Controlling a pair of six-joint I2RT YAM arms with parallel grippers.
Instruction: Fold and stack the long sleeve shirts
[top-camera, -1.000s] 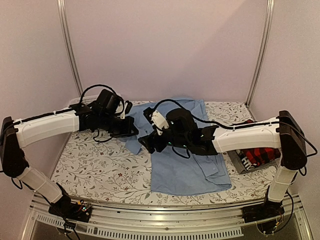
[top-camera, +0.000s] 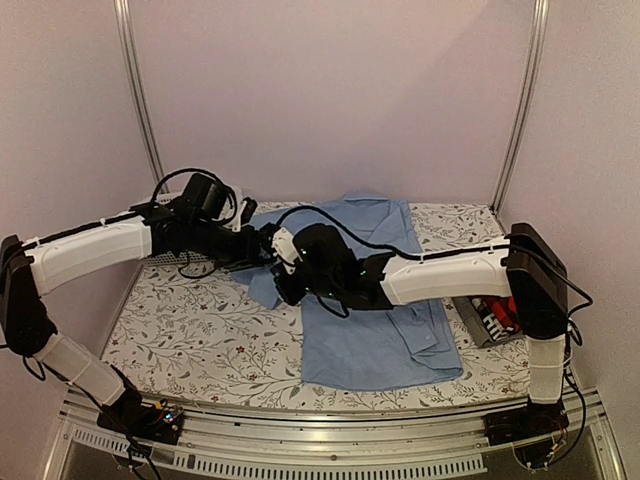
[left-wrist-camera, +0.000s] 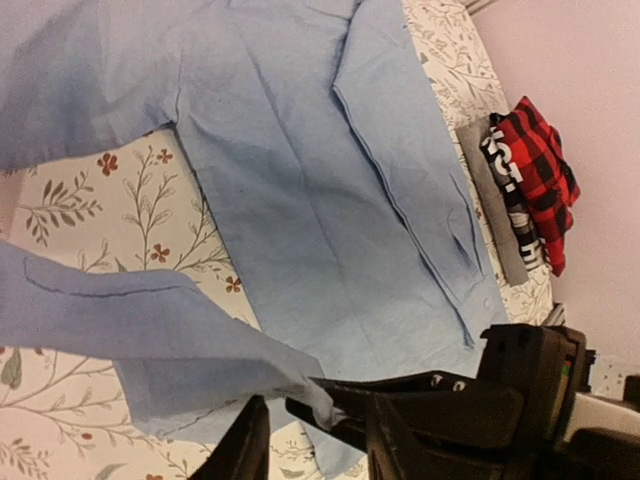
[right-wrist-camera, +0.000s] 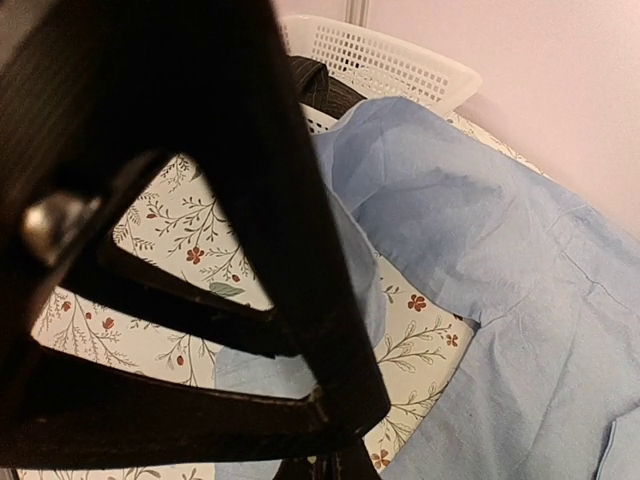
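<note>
A light blue long sleeve shirt (top-camera: 370, 350) lies spread on the floral mat, one sleeve folded along its body. A strip of it (left-wrist-camera: 150, 310) is raised toward my grippers, which meet above the shirt's left part. In the left wrist view my left gripper shows two fingers apart; the raised fabric ends at my right gripper's tip just beyond them. My right gripper is shut; in the left wrist view the cloth's corner (left-wrist-camera: 318, 395) is at its fingertips, mostly hidden in its own wrist view.
A white plastic basket (right-wrist-camera: 430, 60) with dark items stands at the back left. A stack of folded shirts, red plaid on top and grey at the bottom, sits at the right. The front left of the mat is clear.
My right gripper has moved left toward my left one, so the two now meet over the raised cloth. The left arm has shifted only slightly.
</note>
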